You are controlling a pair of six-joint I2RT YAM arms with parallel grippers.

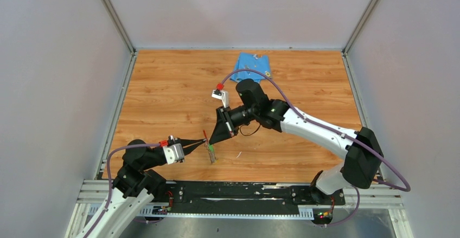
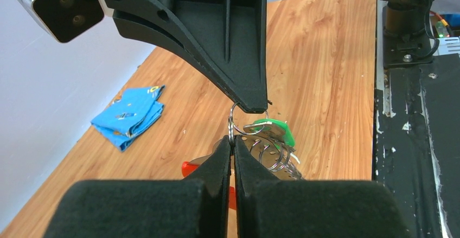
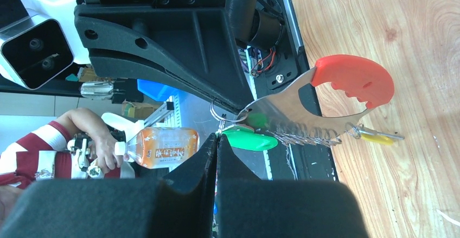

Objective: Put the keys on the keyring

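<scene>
My left gripper is shut on a thin metal ring at its fingertips. My right gripper is also shut, its tips against the far side of that ring; whether it pinches the wire is hard to tell. A green-headed key sits right beside the right fingertips. Next to the left fingertips hangs a metal plate with a red handle and a row of small rings; a yellow key dangles from its end. From above, the two grippers almost meet.
A folded blue cloth lies at the back of the wooden table. A small white scrap is on the wood right of the grippers. The table's left and right sides are clear.
</scene>
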